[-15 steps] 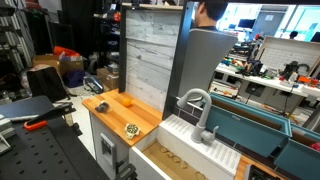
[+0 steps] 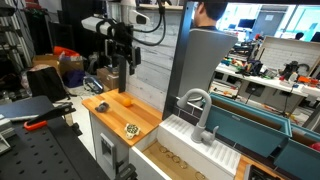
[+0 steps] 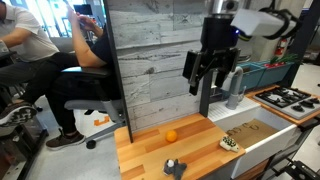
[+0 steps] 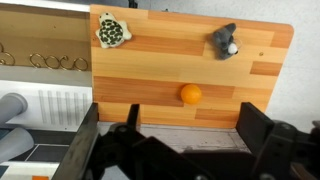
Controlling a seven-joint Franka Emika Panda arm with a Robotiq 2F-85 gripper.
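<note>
An orange ball (image 4: 191,93) rests on the wooden counter (image 4: 150,65), near its edge by the white plank panel. In the wrist view it lies between and slightly beyond my gripper, whose dark fingers stand wide apart; nothing is between them. Seen from exterior view 2, my gripper (image 3: 203,92) hangs well above the counter. A small grey toy (image 4: 225,41) and a pale, patterned turtle-like toy (image 4: 112,30) lie apart from the ball on the same surface.
Beside the counter are a white sink (image 2: 180,160) with rings in it and a grey faucet (image 2: 202,115). The plank panel (image 3: 160,70) rises behind the counter. A seated person (image 3: 95,45) is beyond it. Bare wood surrounds the ball.
A second ago the arm was mostly out of exterior view 1. It has come down into the upper left, above the counter. The objects on the counter have stayed put.
</note>
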